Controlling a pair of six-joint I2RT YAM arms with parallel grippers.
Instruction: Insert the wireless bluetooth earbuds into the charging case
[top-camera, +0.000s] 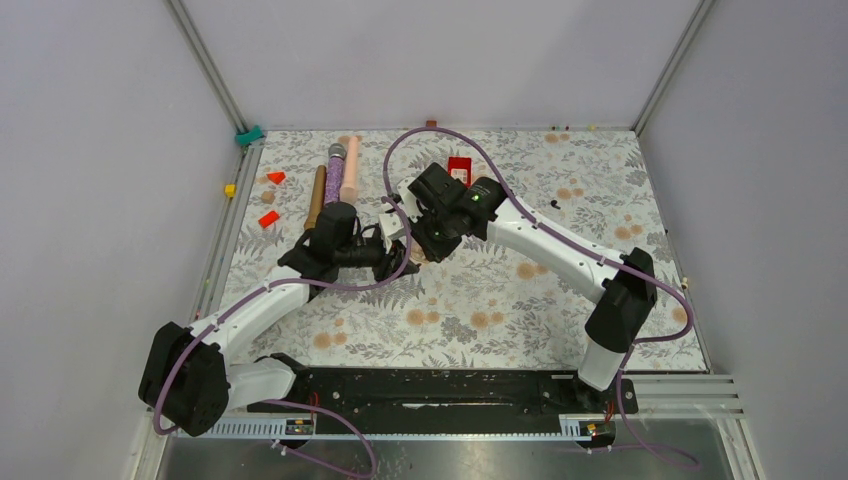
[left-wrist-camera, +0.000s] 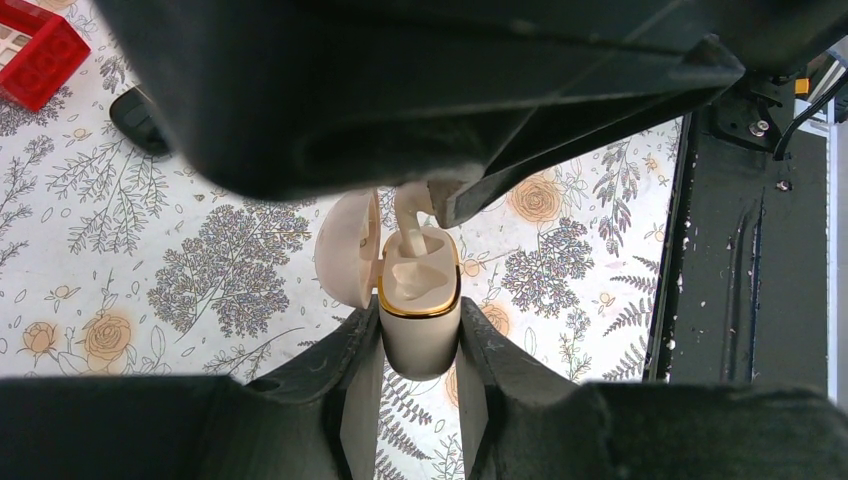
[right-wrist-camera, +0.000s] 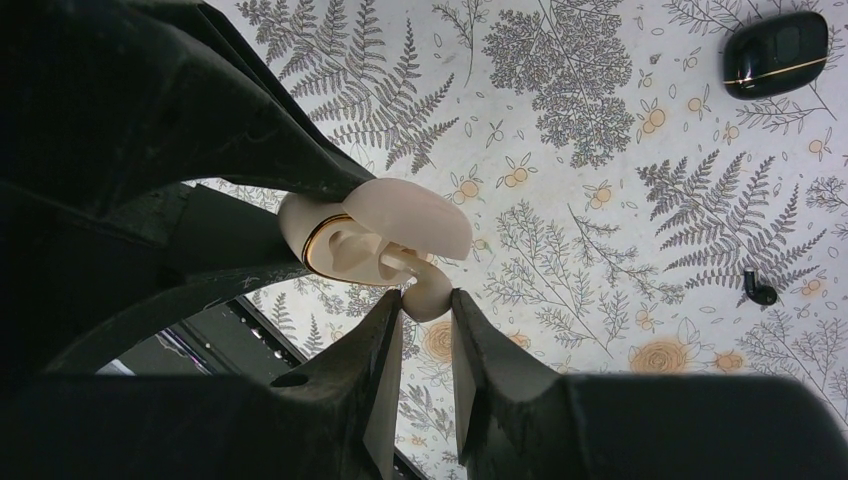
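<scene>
My two grippers meet near the table's middle. The left gripper is shut on a cream charging case (left-wrist-camera: 418, 280) with a gold rim and its lid (left-wrist-camera: 343, 250) open. Above it, the right gripper is shut on the round head of a cream earbud (right-wrist-camera: 430, 292), whose stem reaches into the case. In the right wrist view a dark earbud (right-wrist-camera: 760, 293) and a black case (right-wrist-camera: 775, 55) lie on the table.
A red box (top-camera: 460, 163) lies behind the grippers. Rods and a purple microphone (top-camera: 335, 175) lie at the back left, beside small red blocks (top-camera: 269, 218). The front and right of the table are fairly clear.
</scene>
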